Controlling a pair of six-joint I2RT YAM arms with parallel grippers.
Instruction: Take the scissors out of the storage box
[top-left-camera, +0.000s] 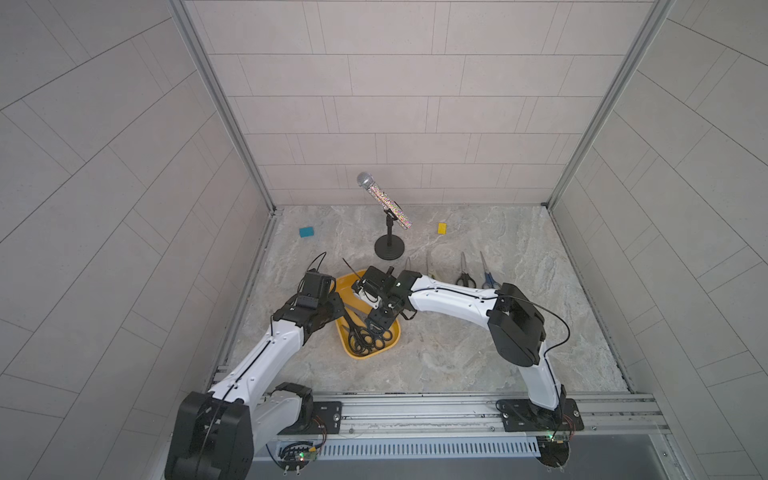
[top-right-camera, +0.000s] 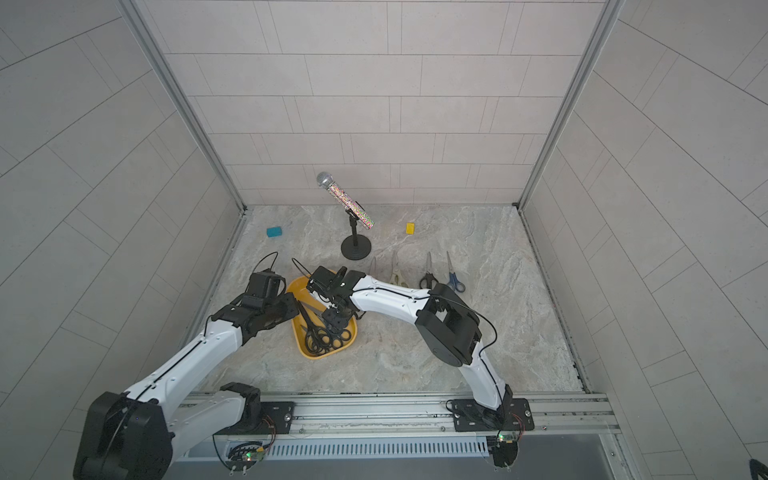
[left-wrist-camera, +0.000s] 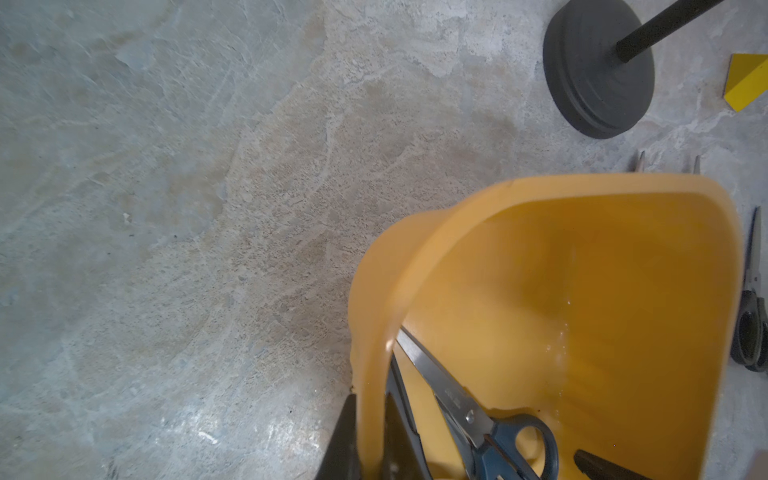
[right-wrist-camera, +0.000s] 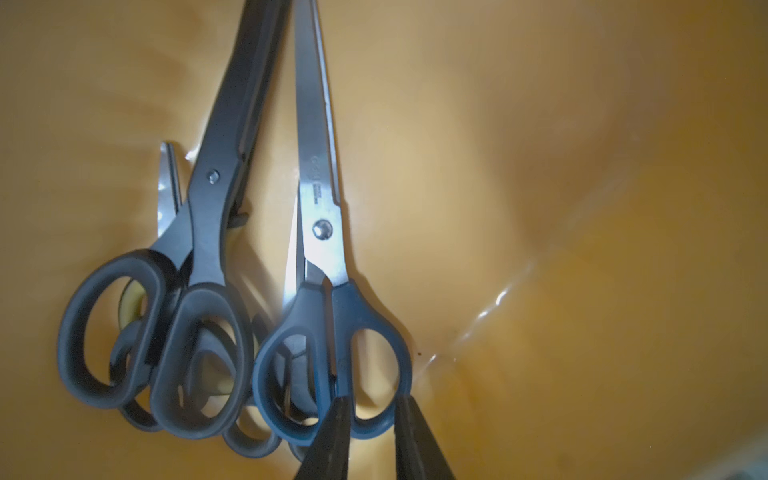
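Observation:
The yellow storage box (top-left-camera: 342, 285) holds several scissors. In the right wrist view, blue-handled scissors (right-wrist-camera: 322, 192) lie uppermost beside dark grey-handled scissors (right-wrist-camera: 209, 200), with more handles overlapped beneath. My right gripper is inside the box, fingers part open. Its fingertips stand at the lower end of the blue handle's right loop, one on either side; no grip on it shows. At the box's left side, my left gripper is shut on the rim, a finger on each side of the wall.
Several scissors lie in a row on the table right of the box, including a black pair (top-right-camera: 429, 276) and a blue pair (top-right-camera: 455, 280). Behind stands a microphone on a round base (top-left-camera: 389, 247). A blue block (top-left-camera: 306, 232) and a yellow block (top-left-camera: 441, 229) lie farther back.

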